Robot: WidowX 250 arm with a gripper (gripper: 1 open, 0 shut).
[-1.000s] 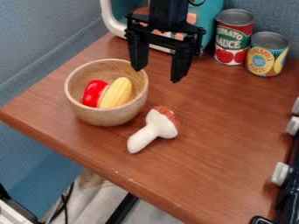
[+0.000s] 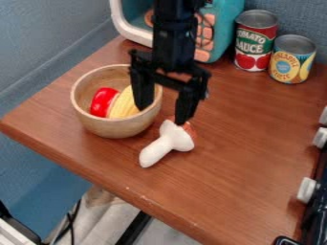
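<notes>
My black gripper (image 2: 163,107) hangs open over the right part of a wooden bowl (image 2: 94,120), its nearer finger reaching down just above a toy mushroom (image 2: 166,144) with a white stem and orange cap, which lies on the table. The bowl holds a red piece (image 2: 102,100) and a yellow corn-like piece (image 2: 121,108), partly hidden by the gripper.
A tomato sauce can (image 2: 254,43) and a smaller can (image 2: 290,62) stand at the back right, beside a teal toy (image 2: 223,24). Black equipment (image 2: 313,215) lines the right edge. The wooden table (image 2: 236,153) is clear at centre right.
My gripper has come down and toward the front, now low over the bowl's right side and the mushroom. The objects lie where they were.
</notes>
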